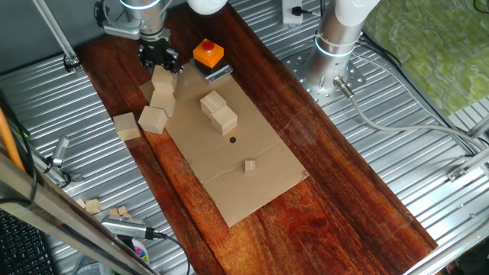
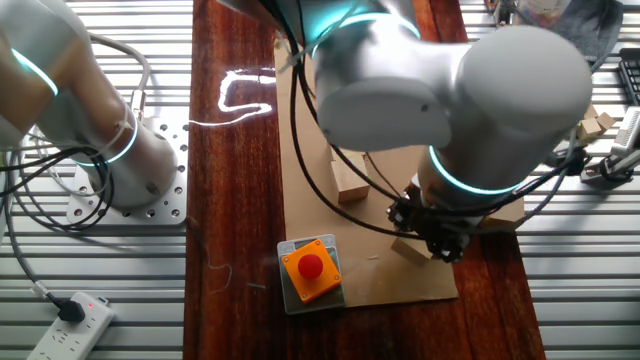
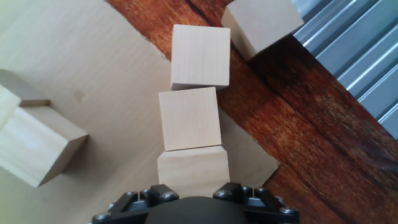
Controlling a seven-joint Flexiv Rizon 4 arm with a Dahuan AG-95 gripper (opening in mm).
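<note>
My gripper (image 1: pixel 159 59) is at the far left end of the table, shut on a pale wooden block (image 3: pixel 193 173). That block looks larger than its neighbours in the wrist view, so it seems raised; its lower part is hidden behind the gripper. Directly beyond it is a second block (image 3: pixel 190 119), then a third block (image 3: pixel 200 56), in a rough row. Another block (image 3: pixel 263 22) lies near the table's edge. On the cardboard sheet (image 1: pixel 256 187) sit two blocks touching, one block (image 1: pixel 225 119) nearer the sheet's middle. A much smaller cube (image 1: pixel 250 166) rests farther along.
An orange box with a red button (image 1: pixel 208 53) stands beside the gripper at the cardboard's end. My own arm's base (image 1: pixel 330 72) rises past one of the table's long sides. Bare wood (image 1: pixel 336 198) is clear on that side.
</note>
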